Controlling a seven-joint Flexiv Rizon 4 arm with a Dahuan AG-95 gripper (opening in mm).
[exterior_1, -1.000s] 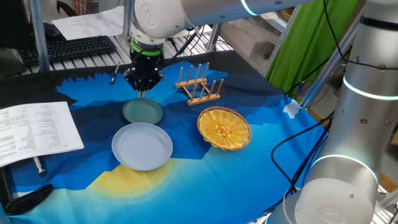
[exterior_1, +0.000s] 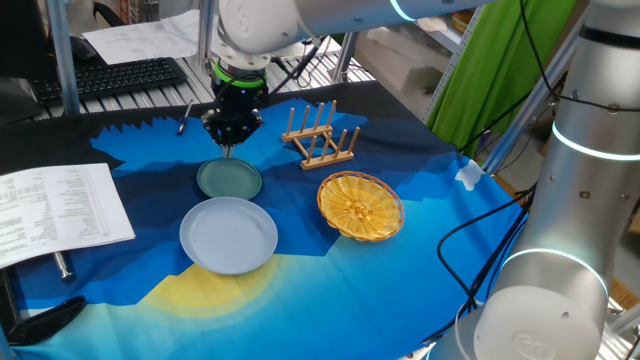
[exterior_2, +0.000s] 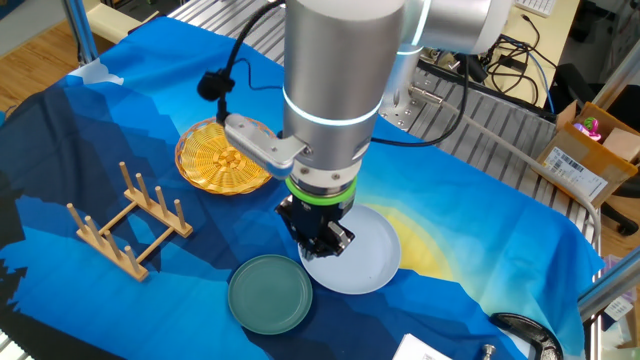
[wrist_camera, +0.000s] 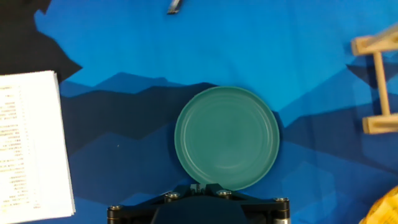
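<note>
My gripper hangs above the near part of a round green plate. In the wrist view the gripper shows at the bottom edge, its fingers drawn together with nothing visible between them. There the green plate lies flat and whole just ahead of the fingertips. A larger pale blue-grey plate lies on the cloth beside the green one. From the second exterior view, the gripper covers part of this pale plate. A wooden dish rack with upright pegs stands empty to one side.
A yellow woven basket, empty, sits near the rack. Printed papers lie at the left edge, with a black clamp below them. A pen rests toward the back. Open blue cloth fills the front.
The arm has shifted very slightly to the right over the last second. Plates, rack and basket stay where they were.
</note>
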